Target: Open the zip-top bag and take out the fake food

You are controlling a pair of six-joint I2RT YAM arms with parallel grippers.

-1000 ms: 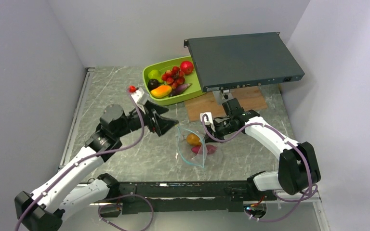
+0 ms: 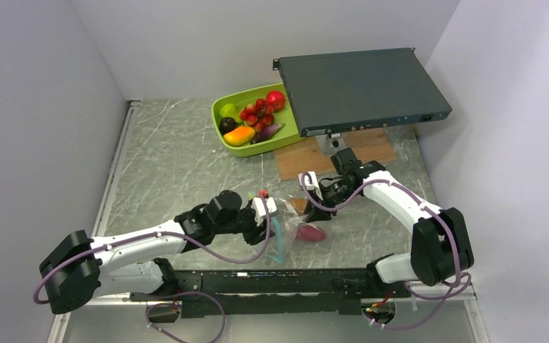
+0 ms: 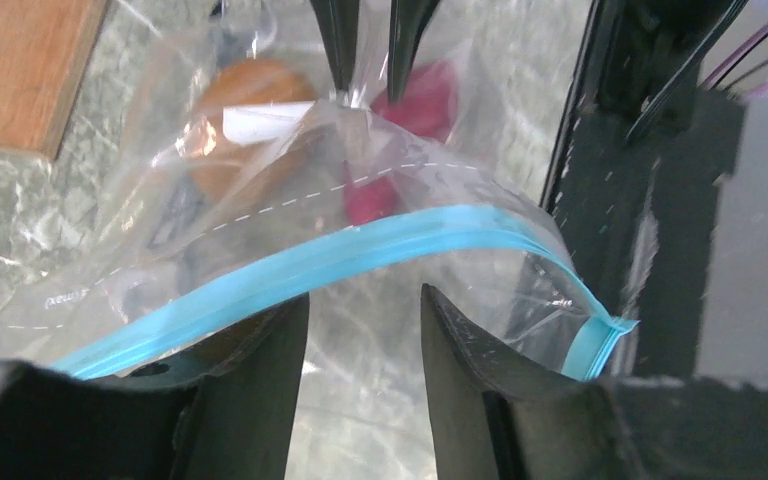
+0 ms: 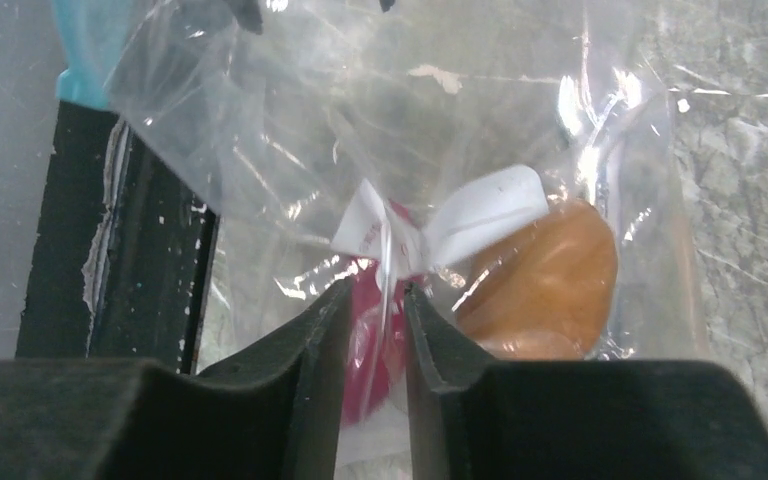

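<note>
The clear zip bag with its blue seal point(image 3: 360, 240) lies at the front middle of the counter. An orange food point(image 4: 550, 270) and a red-pink one point(image 2: 310, 233) are inside it. My left gripper is part open at the blue seal, with bag plastic around and behind its fingers. My right gripper is over the far end of the bag, its fingers part open on either side of a creased strip of plastic above the red food; whether they grip it is unclear.
A green tray point(image 2: 221, 136) of fruit and vegetables stands at the back. A wooden board point(image 2: 289, 164) and a dark overhead panel point(image 2: 363, 89) are behind the right arm. The counter's left part is clear; its front edge lies close to the bag.
My left arm has swung right and forward, down to the bag's opening, and the bag's blue seal has changed shape. My right arm has shifted slightly.
</note>
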